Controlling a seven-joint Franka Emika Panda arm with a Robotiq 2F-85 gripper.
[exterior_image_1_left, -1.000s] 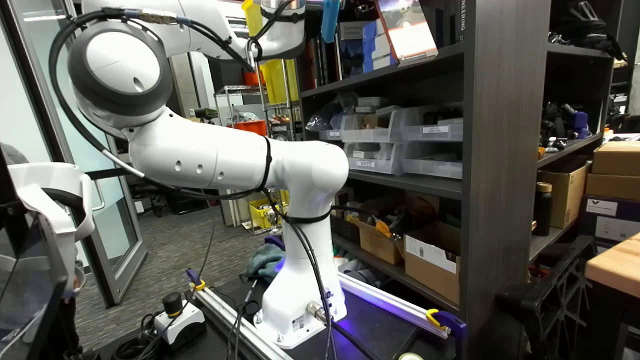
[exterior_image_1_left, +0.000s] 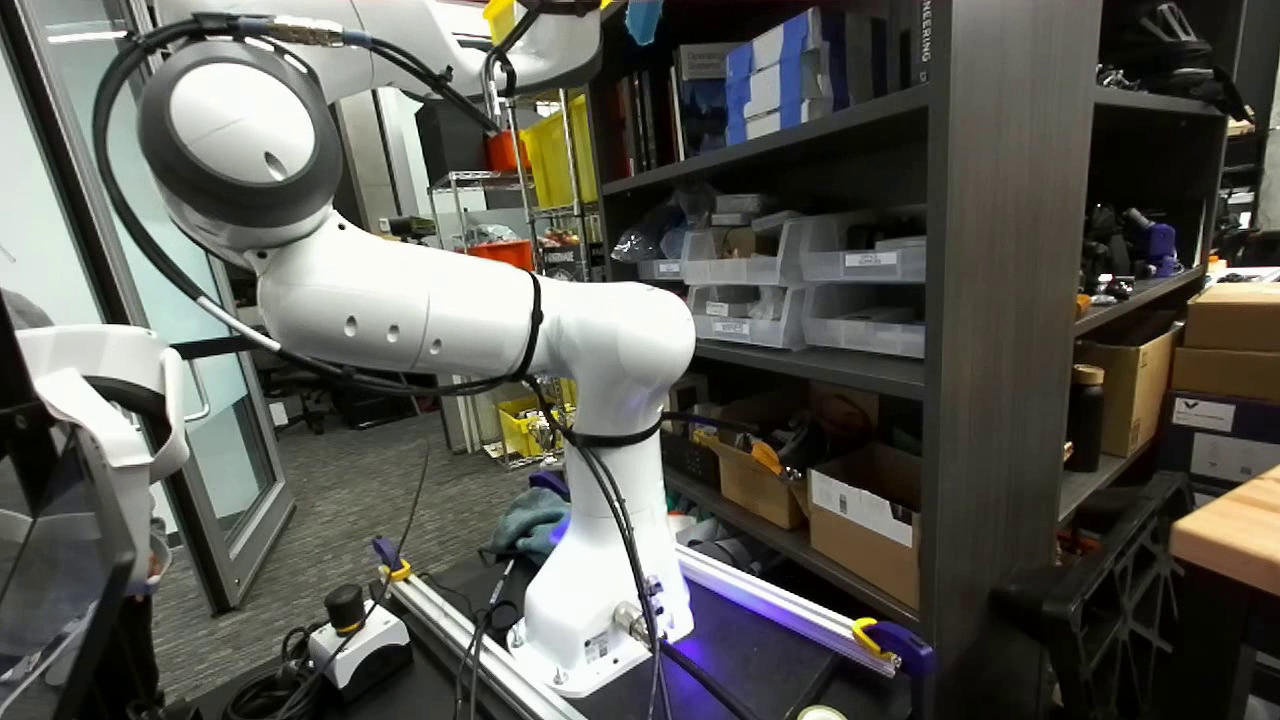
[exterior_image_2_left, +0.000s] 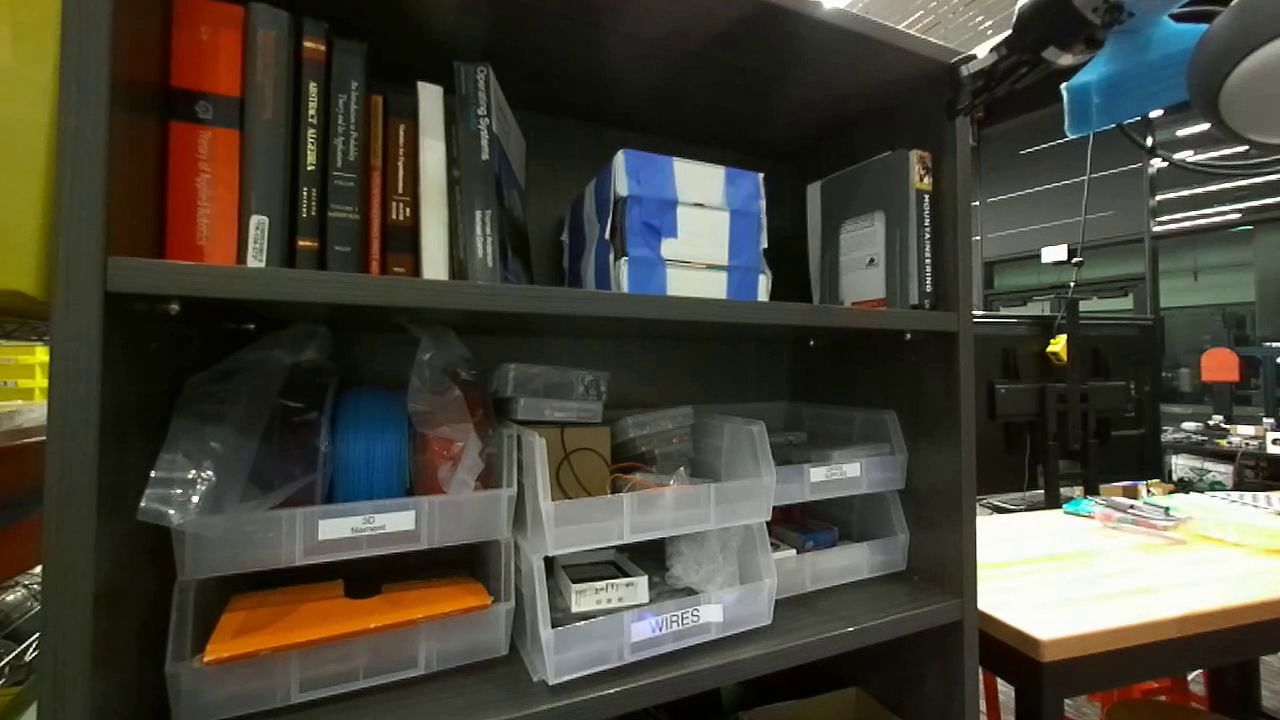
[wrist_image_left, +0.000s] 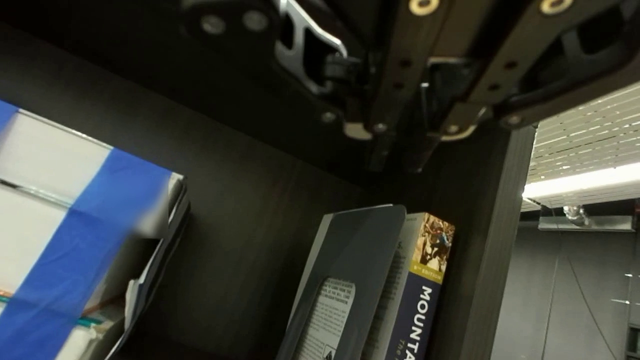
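Observation:
In the wrist view my gripper reaches in from the top, its dark fingers drawn close together with a narrow dark gap. I can make out no object there. From the second exterior view, the gripper (exterior_image_2_left: 967, 102) is at the upper right end of the bookshelf, level with the top compartment. Below it in the wrist view stands a mountaineering book (wrist_image_left: 420, 300) with a dark blue spine, a dark grey cover-like plate (wrist_image_left: 354, 252) with a window cut in it beside it. In exterior view 1 the gripper is out of frame.
A blue-and-white stack (exterior_image_2_left: 690, 228) sits mid-shelf, with a row of books (exterior_image_2_left: 348, 156) left of it. Bare shelf lies between the stack and the mountaineering book. The shelf's side panel (exterior_image_2_left: 963, 216) borders the right; clear bins (exterior_image_2_left: 420, 528) fill the level below.
The wrist end of the arm has tipped upward and moved slightly. A book with a pale photo cover, at the shelf front a second ago, no longer shows in exterior view 1.

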